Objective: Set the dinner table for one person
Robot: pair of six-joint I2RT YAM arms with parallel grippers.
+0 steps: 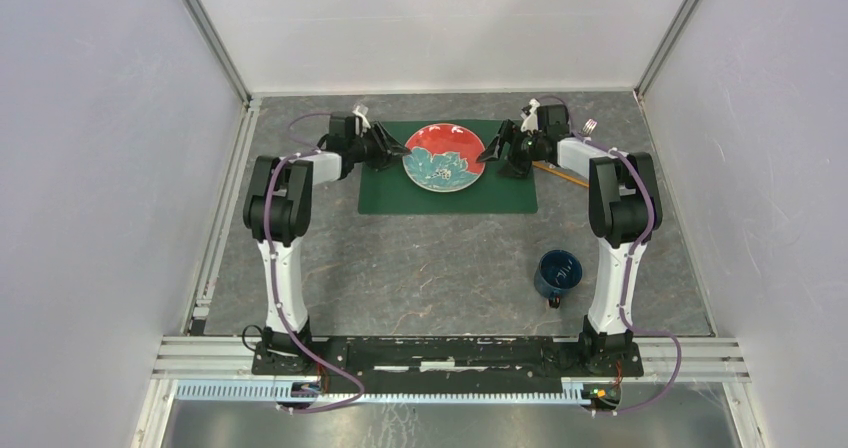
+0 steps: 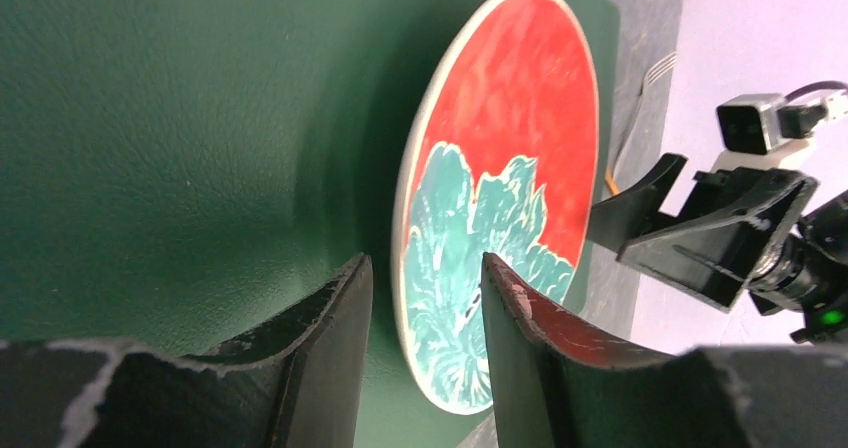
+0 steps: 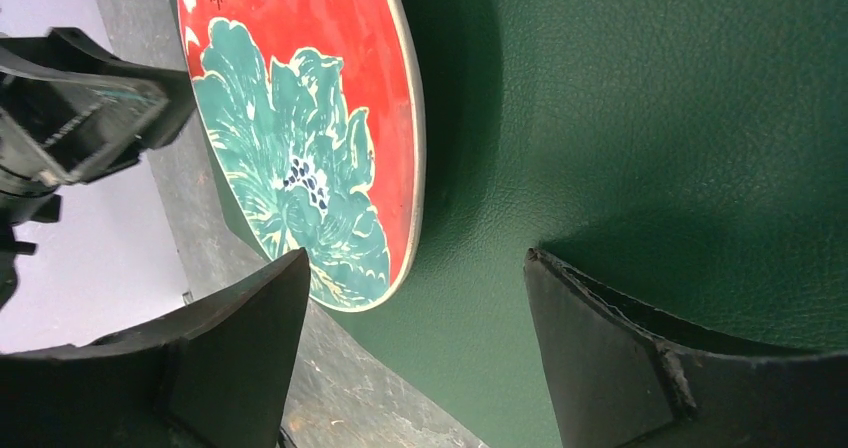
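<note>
A red plate with a teal flower (image 1: 443,158) lies on the green placemat (image 1: 400,200), a little above its middle. At the plate's left edge my left gripper (image 1: 398,146) stands open; in the left wrist view its fingers (image 2: 335,353) are spread with the plate beyond them. My right gripper (image 1: 490,153) is at the plate's right edge. In the right wrist view its fingers (image 3: 590,353) are apart, the plate (image 3: 300,158) beyond the left one. The plate's rim shows between each pair.
A fork (image 1: 590,126) and a thin orange-brown utensil (image 1: 562,175) lie right of the placemat, partly hidden by the right arm. Near the front right stands a dark blue mug (image 1: 557,274). The grey table's centre front is clear.
</note>
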